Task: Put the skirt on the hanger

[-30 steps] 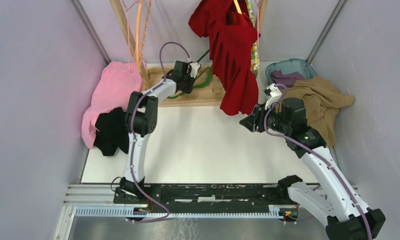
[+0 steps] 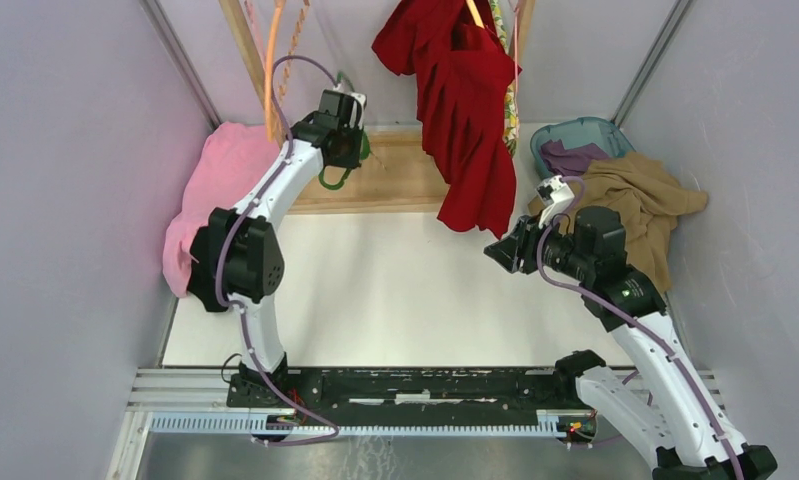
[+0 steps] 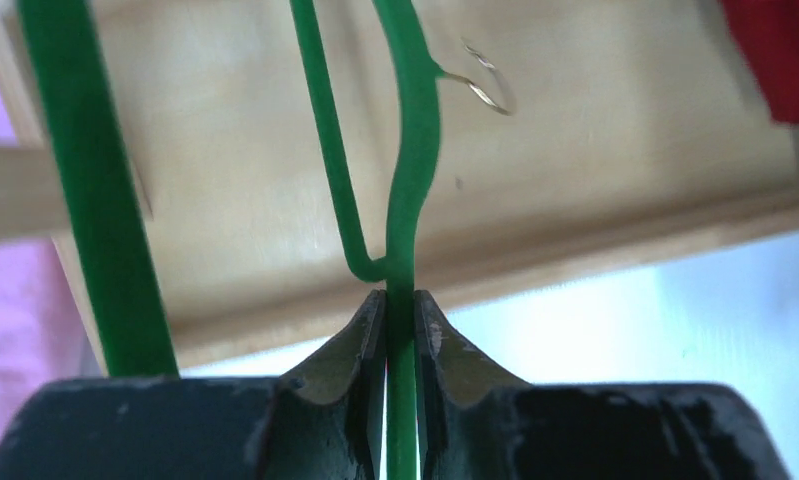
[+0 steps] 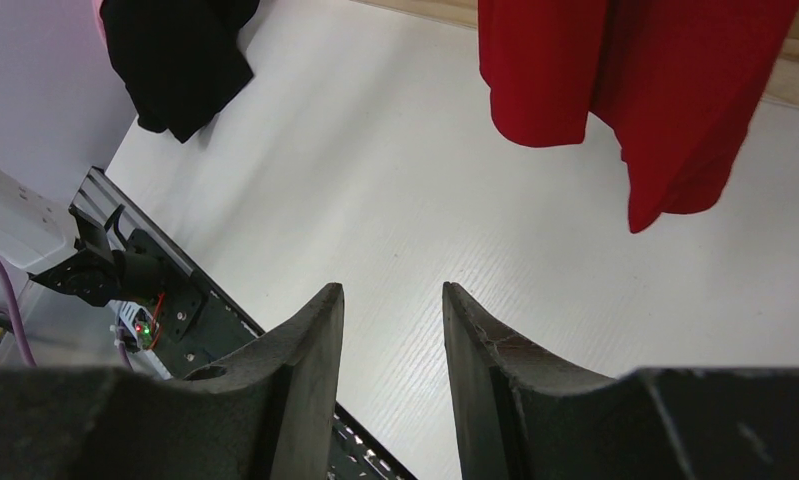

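My left gripper is shut on a green hanger [image 3: 415, 150], its fingers pinching one bar; the metal hook points right. From above, only bits of the hanger [image 2: 335, 182] show around the left gripper [image 2: 355, 160], over the wooden base. The right gripper is open and empty, over the white table in front of a hanging red garment [image 2: 475, 130]. A black cloth [image 4: 180, 60] lies at the far left in the right wrist view, and a pink cloth [image 2: 220, 175] is beside it. I cannot tell if either cloth is a skirt.
Other hangers, one of them orange [image 2: 273, 80], hang from the rack at upper left. At the right stand a teal basket [image 2: 590, 130] with purple cloth and a brown cloth [image 2: 635, 205]. The white table's middle [image 2: 375, 290] is clear.
My left arm has moved left and toward the rack's left side, carrying the green hanger away from the red garment. The right gripper has shifted slightly to the right.
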